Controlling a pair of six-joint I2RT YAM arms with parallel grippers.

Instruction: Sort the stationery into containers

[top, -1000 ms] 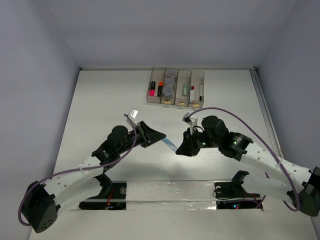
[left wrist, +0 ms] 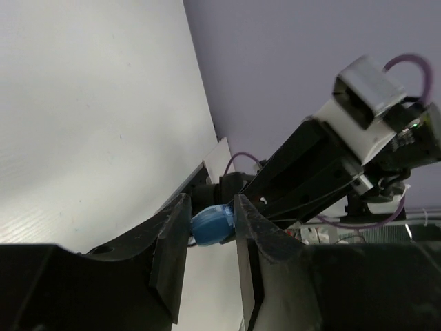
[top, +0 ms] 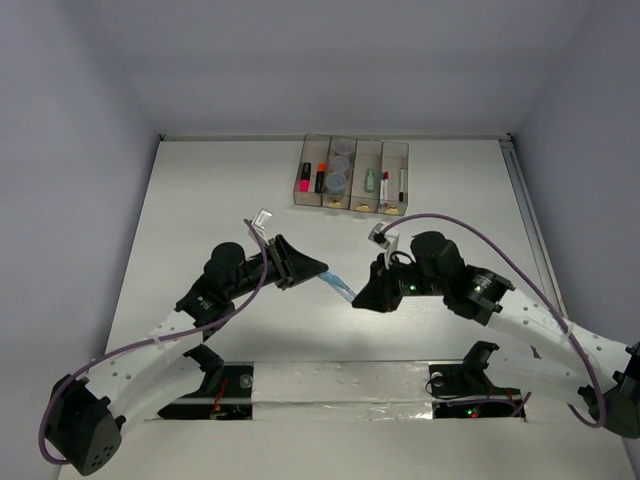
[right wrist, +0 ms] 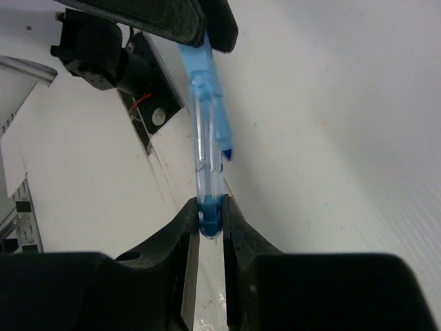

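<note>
A clear and light-blue pen (right wrist: 207, 131) spans the gap between my two grippers, held slanting above the table. My right gripper is shut on its lower end, where a blue plug shows. Around the other end are the left gripper's (left wrist: 213, 200) fingertips, parted, with a blue end of the pen between them; whether they touch it is hard to tell. From above, the pen (top: 340, 287) shows between the left and right hands. A clear divided organizer (top: 366, 145) stands at the back of the table, with several compartments.
Within the organizer lie a pink-and-black marker (top: 305, 178), an orange-and-black one (top: 320, 178), round clear tubs (top: 336, 183), a green item (top: 370, 180) and slim red-and-white pens (top: 384, 187). White table stays clear on both sides.
My left gripper has shifted slightly left and away from the viewer's near edge, and more of the pen shows beside it. The right arm is nearly still. The organizer looks unchanged.
</note>
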